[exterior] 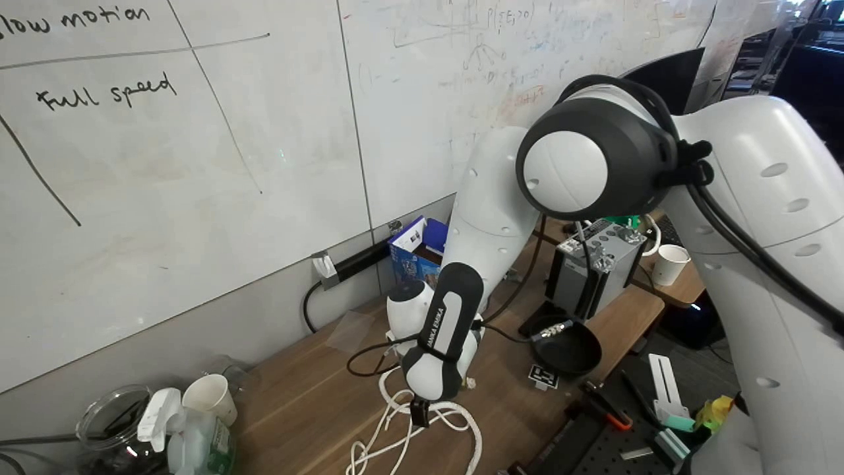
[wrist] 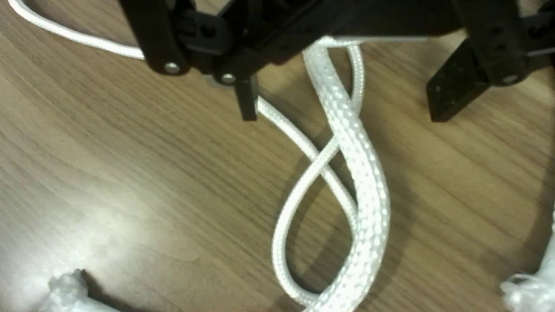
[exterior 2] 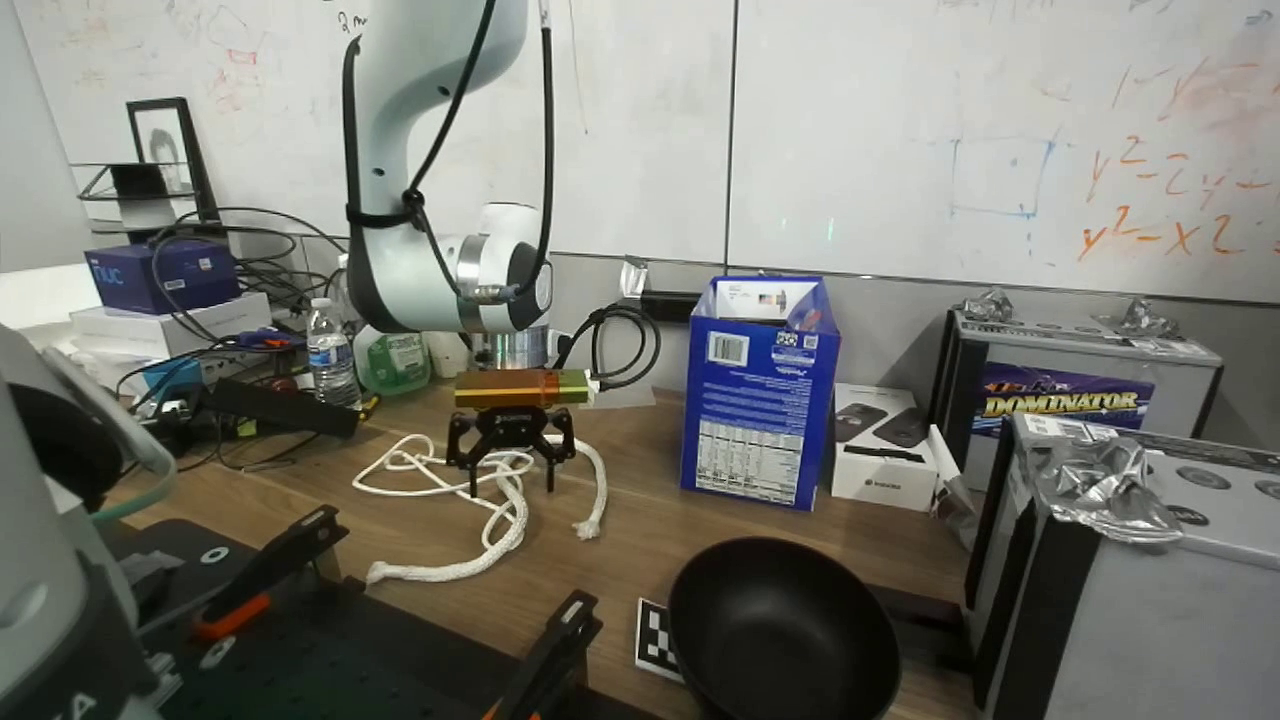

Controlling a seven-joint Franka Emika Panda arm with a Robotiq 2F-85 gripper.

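Note:
On the wooden table lies a white rope, with a thick braided length (wrist: 368, 187) and a thinner cord (wrist: 281, 229) that loops and crosses it. The exterior views also show this rope (exterior 2: 513, 510) in loose curves. My gripper is open above it, fingers pointing down. In the wrist view the thick length passes through the space between the fingertips, touching neither. The second exterior view shows the gripper (exterior 2: 512, 486) over the middle of the tangle. In the first exterior view the wrist hides much of the gripper (exterior: 419, 411).
A black bowl (exterior 2: 786, 630) stands at the front right beside a printed marker (exterior 2: 656, 638). Behind are a blue box (exterior 2: 758, 396) and a white box (exterior 2: 885, 450). Grey batteries (exterior 2: 1140, 600) fill the right side. Bottles (exterior 2: 330, 354) and cables stand at the back left.

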